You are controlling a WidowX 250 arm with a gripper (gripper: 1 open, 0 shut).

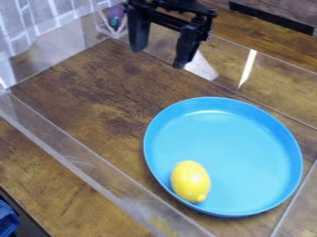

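My black gripper (162, 46) hangs over the back of the wooden table at the top centre; I cannot tell whether it is open or shut. In front of it, at the lower right, a blue plate (242, 153) rests on the table with a yellow oval object (190, 180) near its front left edge.
Clear plastic walls line the table's left and front. A small purple-and-teal item (115, 17) is at the back, partly behind the arm. A blue object (6, 220) shows at the bottom left corner. The middle left of the wood (87, 102) is clear.
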